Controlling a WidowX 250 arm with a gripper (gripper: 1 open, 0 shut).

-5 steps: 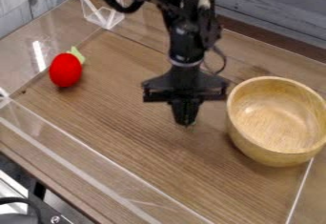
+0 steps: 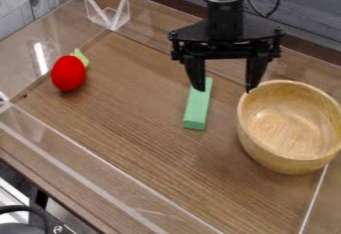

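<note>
My black gripper hangs in the upper middle, open, its two fingers spread wide over the table. Below it and slightly left lies a green block on the wooden table. To the right sits a large tan bowl. A red round object with a small green piece behind it lies at the left.
A clear bin-like object stands at the upper left. Dark cables run at the lower left corner. The lower middle and left of the table are clear.
My gripper has risen and moved up and toward the back of the view, uncovering the green block, which it hid a second ago.
</note>
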